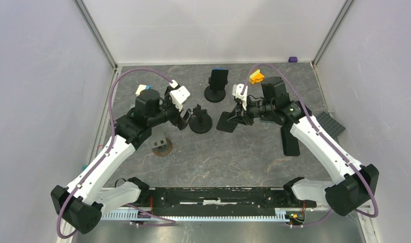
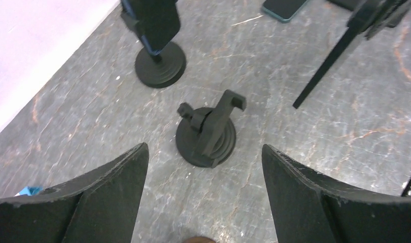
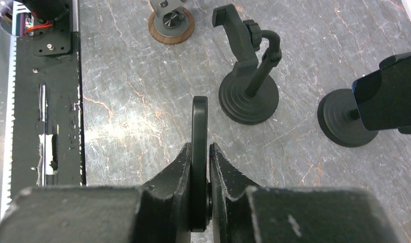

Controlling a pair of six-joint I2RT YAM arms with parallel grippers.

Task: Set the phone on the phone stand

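Observation:
My right gripper is shut on a black phone (image 1: 226, 122), seen edge-on in the right wrist view, held right of the middle stand. That empty stand (image 1: 200, 121) has a round base and bracket; it shows centrally in the left wrist view (image 2: 208, 134) and upper middle in the right. My left gripper is open with nothing between its fingers, left of that stand. A rear stand (image 1: 218, 80) carries a dark upright slab.
A stand on a wooden base (image 1: 161, 148) sits at left. Toy blocks (image 1: 256, 77) lie at back right; a dark slab (image 1: 290, 144) and ridged pad (image 1: 330, 126) lie at right. The front middle is clear.

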